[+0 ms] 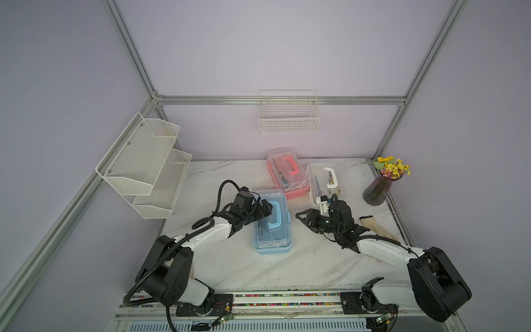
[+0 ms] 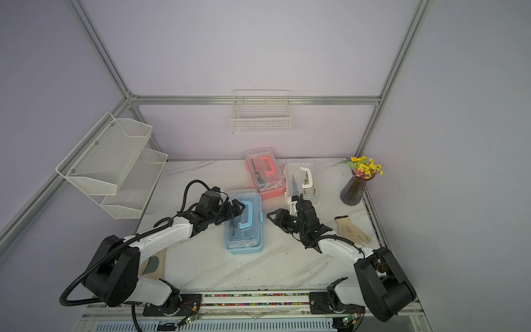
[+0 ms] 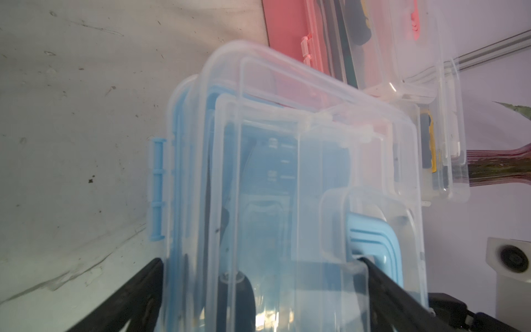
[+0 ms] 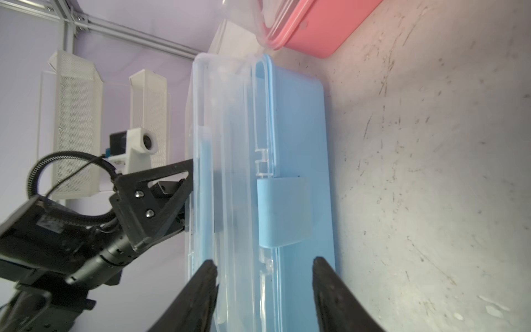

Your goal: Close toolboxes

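The blue toolbox (image 1: 272,238) lies front centre with its clear lid lying over it; its side latch (image 4: 284,210) faces my right gripper. My left gripper is open across the lid's near part, one finger either side of a clear raised section. My right gripper hangs open just off the box's right side, nothing held between its fingers. Behind are the pink toolbox (image 1: 293,188) and the clear toolbox with white handle (image 2: 309,191), both with lids down.
A vase of flowers (image 1: 377,189) stands at the back right, a glove (image 2: 354,230) in front of it. A mesh shelf (image 1: 138,160) hangs on the left wall. Bare table lies in front of and left of the blue box.
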